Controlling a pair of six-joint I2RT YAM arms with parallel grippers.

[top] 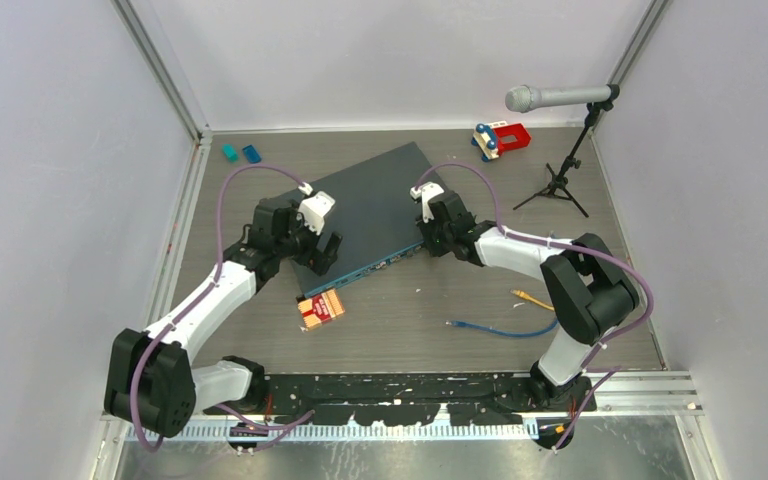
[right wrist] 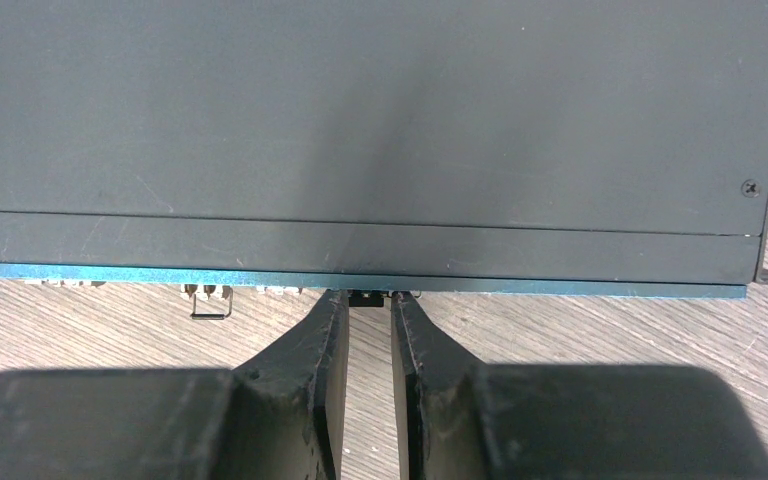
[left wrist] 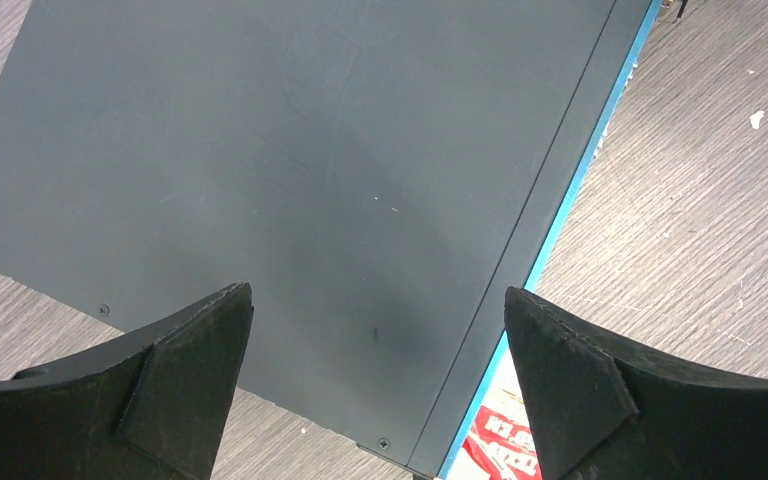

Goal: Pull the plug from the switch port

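The dark grey switch [top: 365, 200] lies flat and angled on the floor, its blue-edged port front [right wrist: 540, 287] toward the robot. In the right wrist view, my right gripper is at that front edge, fingertips a little apart around a small dark piece under the lip; whether this is the plug is hard to tell, as the edge hides it. My left gripper stands open above the switch's left end, nothing between its fingers.
A red-and-cream packet [top: 321, 308] lies by the switch's left corner. Blue [top: 500, 331] and yellow cables lie at right front. A toy [top: 508, 137], a microphone stand [top: 560, 180] and two small blue pieces [top: 251, 154] are at the back.
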